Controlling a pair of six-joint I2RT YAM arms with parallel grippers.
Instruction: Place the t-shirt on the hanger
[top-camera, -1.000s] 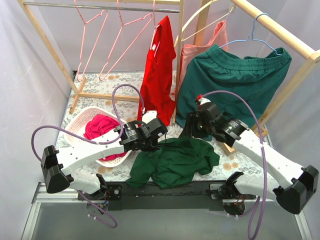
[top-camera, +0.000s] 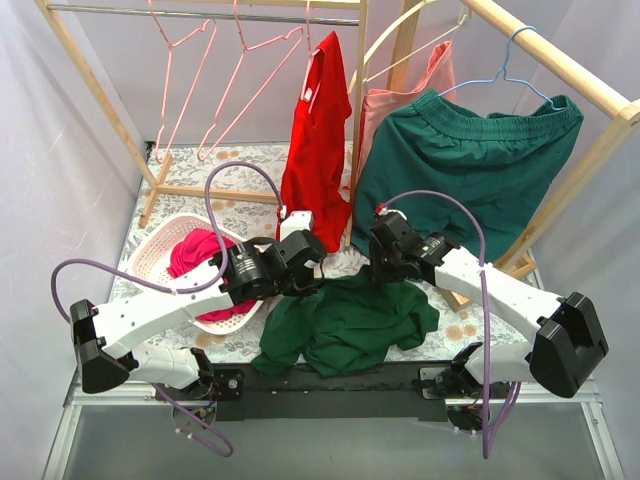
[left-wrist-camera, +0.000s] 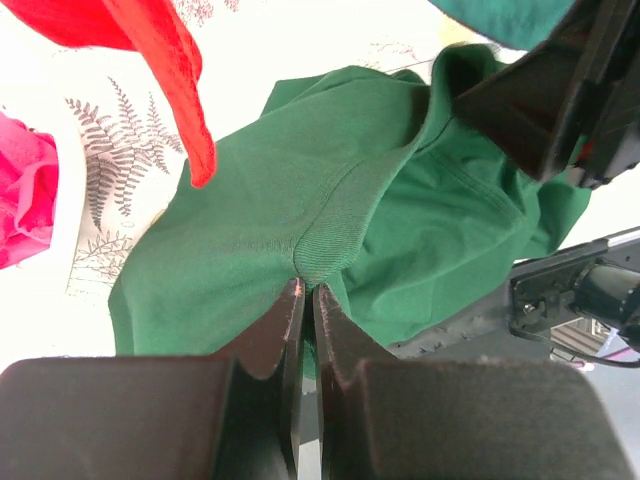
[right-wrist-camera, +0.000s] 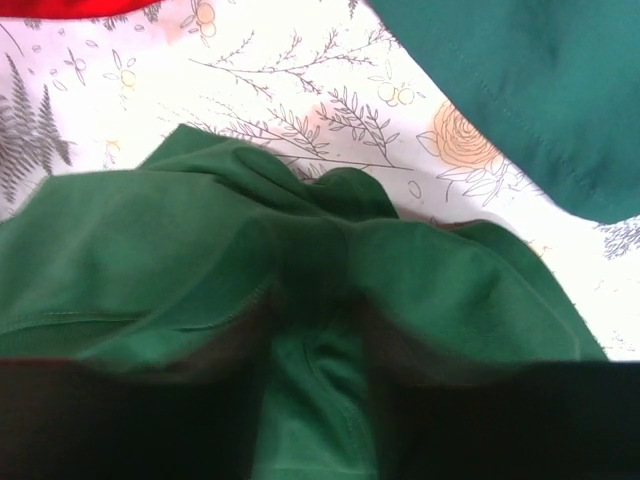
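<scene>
The dark green t-shirt (top-camera: 350, 325) lies crumpled on the patterned surface near the front edge. My left gripper is shut on a ribbed, stitched edge of the green t-shirt (left-wrist-camera: 270, 190). Over the shirt's back edge hovers my right gripper, its blurred fingers apart with green cloth beneath and between them; whether they touch it cannot be made out. Pink empty hangers, a left one (top-camera: 172, 90) and a right one (top-camera: 243, 90), hang from the metal rail.
A red garment (top-camera: 315, 150) hangs right of the empty hangers. Teal shorts (top-camera: 460, 160) hang from a blue hanger (top-camera: 503, 77) behind the right arm. On the left, a white basket (top-camera: 150, 258) holds pink cloth (top-camera: 195, 252). Wooden frame posts stand around.
The right arm has swung in leftward, bringing its gripper closer to the shirt's back edge. My left arm has shifted slightly to the left; the shirt lies almost as before.
</scene>
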